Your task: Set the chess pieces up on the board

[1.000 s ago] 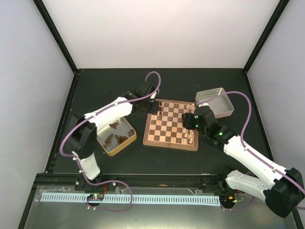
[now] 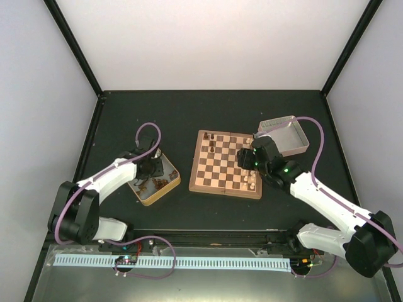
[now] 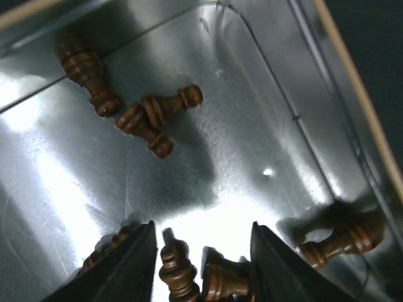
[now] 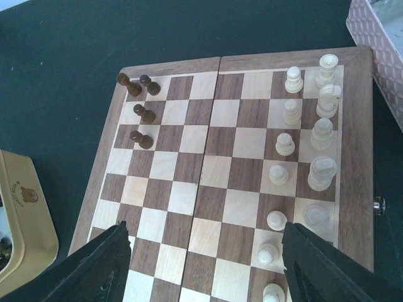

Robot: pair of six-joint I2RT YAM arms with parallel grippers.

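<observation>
My left gripper is over the tray [image 2: 151, 200] of brown chess pieces, fingers apart, with pieces lying below and between them; pawns [image 3: 88, 78] lie further up on the metal floor. The chessboard [image 2: 217, 163] holds several brown pieces [image 4: 143, 113] standing at the far left corner and rows of white pieces [image 4: 321, 135] along the right side. My right gripper hangs open above the board's right part, nothing seen held between its fingers.
A pale basket [image 2: 283, 145] sits behind the board at the right. Dark table [image 2: 208, 214] is bare in front of the board and at the back left.
My left arm has swung from the board's far left corner to the left and toward the front, over the brown pieces' tray. The right arm has shifted only slightly.
</observation>
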